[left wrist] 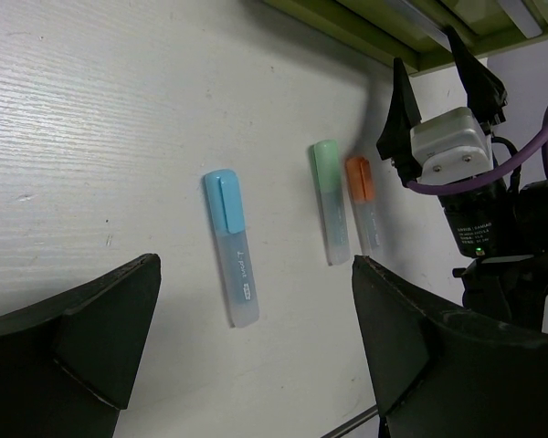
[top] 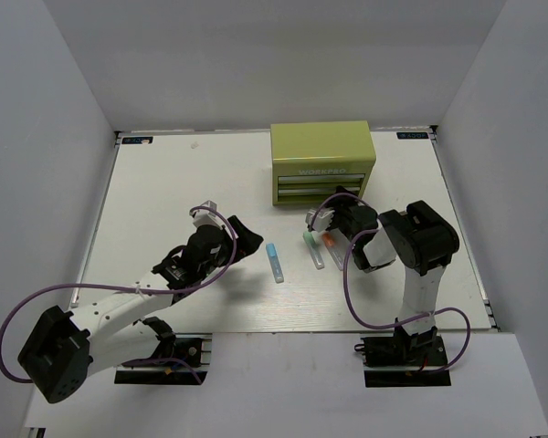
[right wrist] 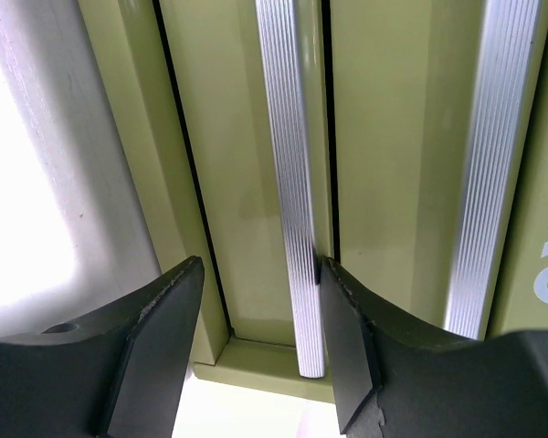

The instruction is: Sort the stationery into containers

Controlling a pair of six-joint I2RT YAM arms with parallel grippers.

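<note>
A green WORKPRO cabinet (top: 321, 146) with silver drawer handles stands at the back. My right gripper is open at its lower drawers, one fingertip against a handle strip (right wrist: 290, 182). My left gripper hangs open over the table, left of the markers, empty. A blue-capped marker (left wrist: 234, 265), a green-capped marker (left wrist: 331, 210) and an orange-capped marker (left wrist: 363, 205) lie on the table in front of the cabinet.
The white table (top: 155, 182) is clear at the left and back left. The right arm covers much of the table's right part.
</note>
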